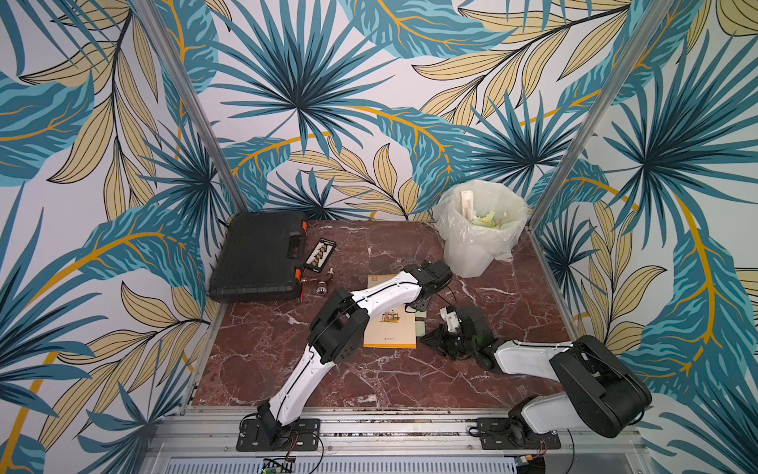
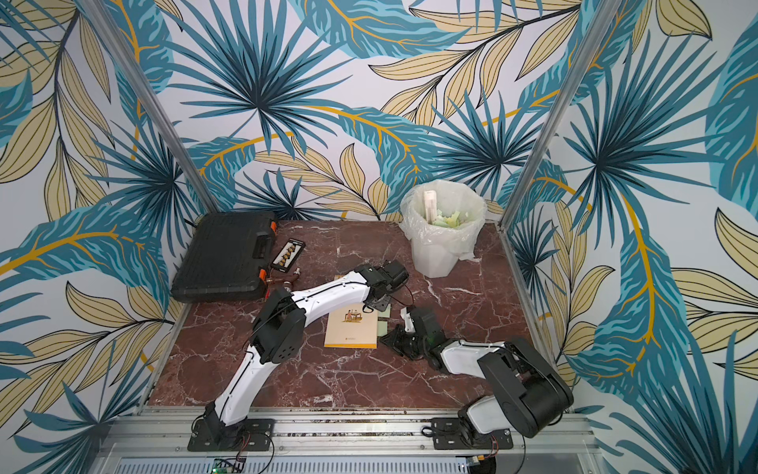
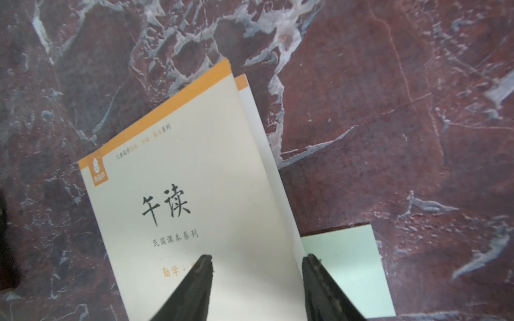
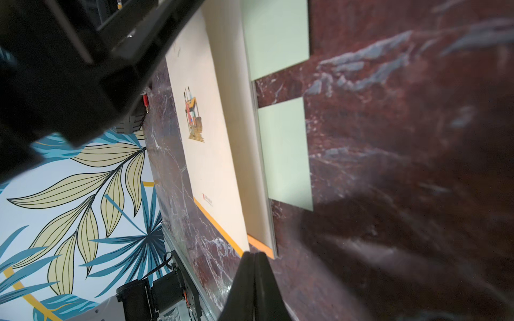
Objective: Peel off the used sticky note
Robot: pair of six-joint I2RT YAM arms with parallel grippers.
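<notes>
A cream booklet with orange edging (image 1: pixel 388 335) lies on the marble table, two pale green sticky notes (image 4: pixel 283 149) sticking out from its right side. The upper sticky note (image 3: pixel 348 267) is in the left wrist view. My left gripper is over the booklet's right edge near that note, fingers apart, nothing seen between them. My right gripper is shut at the booklet's lower right, beside the lower note, nothing showing between its fingertips.
A lined bin (image 1: pixel 473 245) with scraps stands at back right. A black case (image 1: pixel 252 260), a small boxed set (image 1: pixel 319 255) and small tools lie at back left. The front and right of the table are mostly bare.
</notes>
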